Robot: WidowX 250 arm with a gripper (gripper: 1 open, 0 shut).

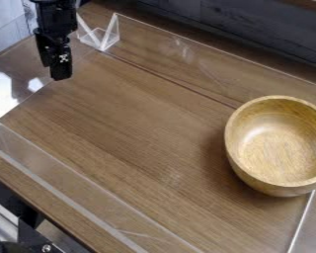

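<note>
My gripper (55,61) is at the upper left of the camera view, dark and pointing down with its fingers apart, above the wooden surface near its left side. I see nothing held between the fingers. A large wooden bowl (273,173) sits at the right, far from the gripper, with nothing visible inside it.
The wooden surface (134,138) is bare through the middle and front. Clear plastic pieces (102,35) stand at the back left, just right of the arm, and clear strips run along the edges. A dark wall is behind.
</note>
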